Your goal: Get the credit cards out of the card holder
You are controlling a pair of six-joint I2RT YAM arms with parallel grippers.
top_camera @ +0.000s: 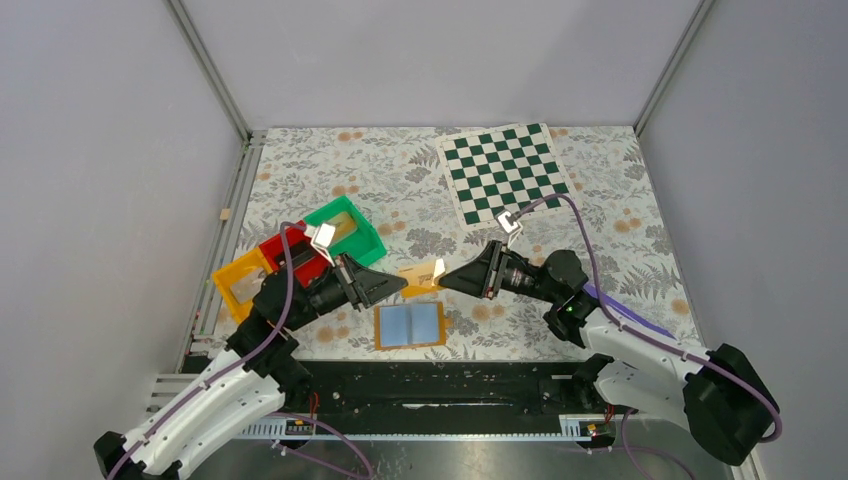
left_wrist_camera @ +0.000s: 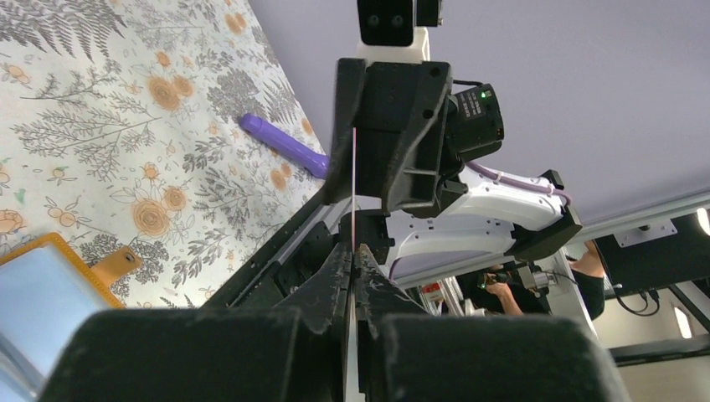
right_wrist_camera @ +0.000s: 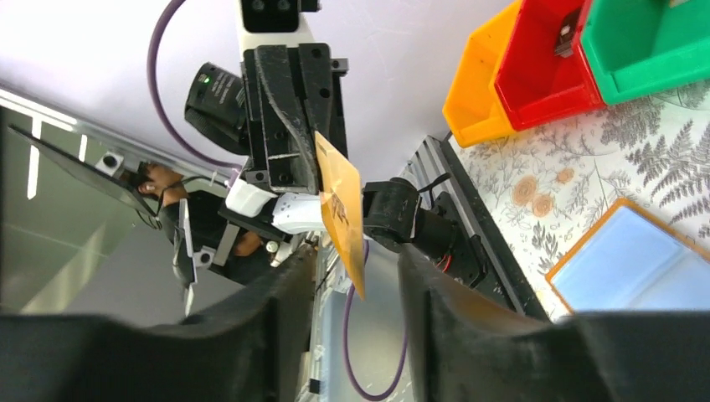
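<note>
A thin yellow card point(top_camera: 417, 278) hangs between both arms, above the table. My left gripper point(top_camera: 404, 287) is shut on its left end; in the left wrist view the card point(left_wrist_camera: 354, 180) appears edge-on. My right gripper point(top_camera: 441, 283) is at the card's other end with its fingers apart. Its two blurred fingers point(right_wrist_camera: 285, 280) stand either side of the card point(right_wrist_camera: 343, 205) in the right wrist view. The card holder point(top_camera: 410, 325) lies spread on the table just below, brown-edged with pale blue sleeves; its strap tab point(left_wrist_camera: 117, 265) sticks out.
Yellow point(top_camera: 238, 282), red point(top_camera: 312, 268) and green point(top_camera: 368, 245) bins stand side by side at left; the red and green ones hold cards. A green checkered board point(top_camera: 500, 165) lies at the back, a purple stick point(left_wrist_camera: 285, 144) at right. The table's centre is clear.
</note>
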